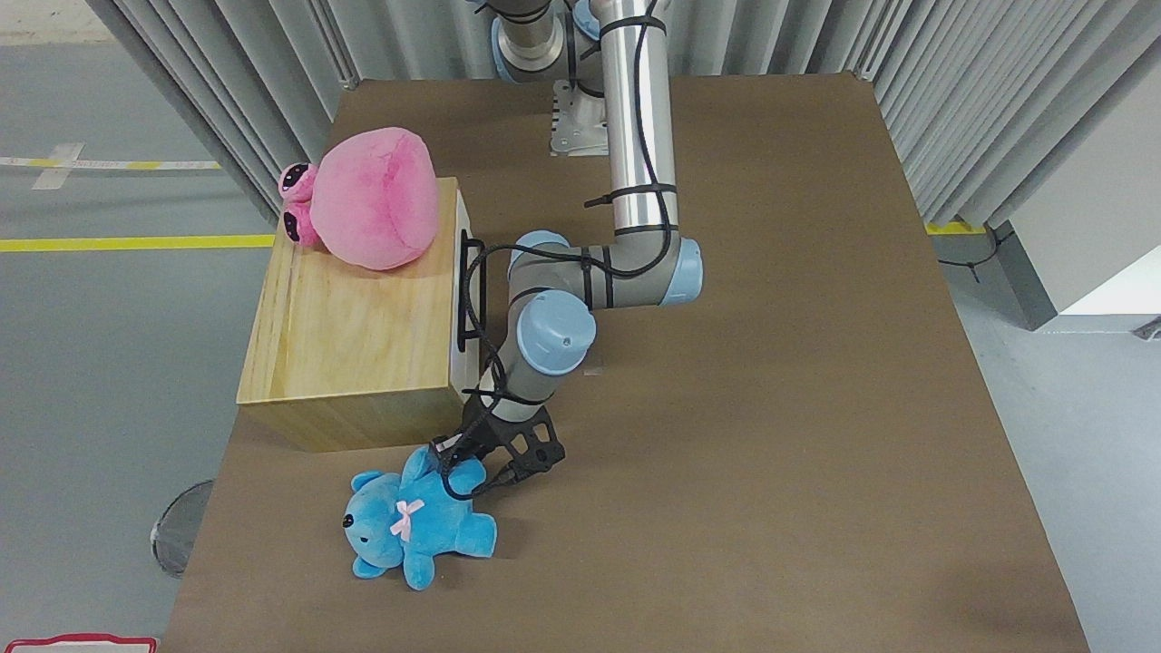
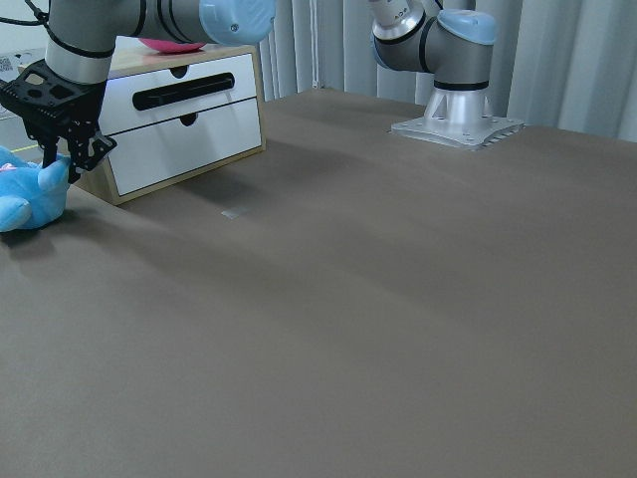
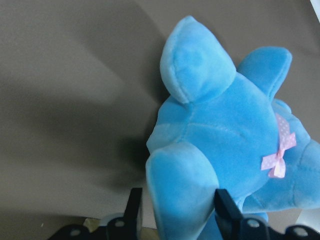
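A blue plush bear with a pink bow lies on its back on the table, in front of the wooden drawer cabinet. My gripper stands open over the bear, its two black fingertips on either side of one plush limb, which fills much of the space between them; whether they touch it is hard to tell. In the left view the gripper reaches down onto the bear at the image's left edge.
The cabinet with white drawer fronts carries a pink plush toy. My arm is mounted at the back of the table, whose middle and right are clear.
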